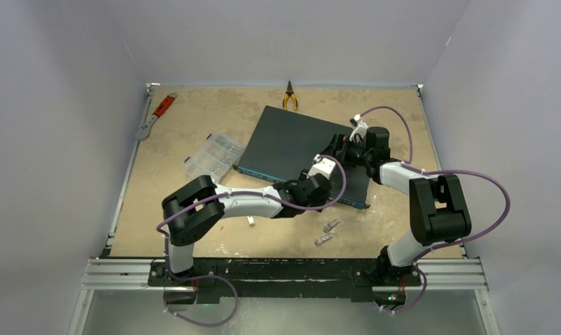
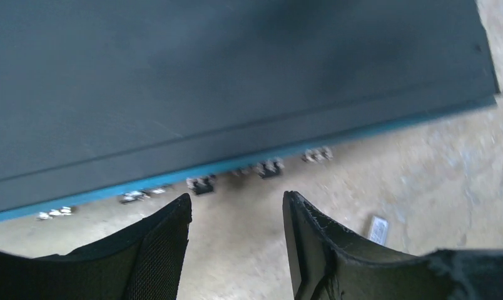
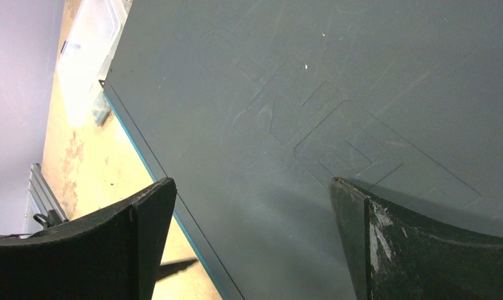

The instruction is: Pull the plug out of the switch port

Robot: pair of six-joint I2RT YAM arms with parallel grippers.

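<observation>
The switch is a flat dark box [image 1: 292,139] with a blue front edge [image 2: 105,192]. In the left wrist view, several small plugs stick out along that edge, among them a dark-ended plug [image 2: 203,185] and a second dark-ended plug [image 2: 271,169]; blur hides their details. Below the edge my left gripper is open, its fingers apart and nothing between them, with both dark-ended plugs just beyond the gap. Over the switch's top cover, my right gripper stands open and empty.
Small metal modules lie in front of the switch: one module [image 1: 331,225], another module [image 1: 324,239] and a third [image 1: 250,220] further left. A clear compartment box [image 1: 218,153] sits left of the switch. Pliers [image 1: 289,98] and a red-handled tool [image 1: 155,115] lie behind.
</observation>
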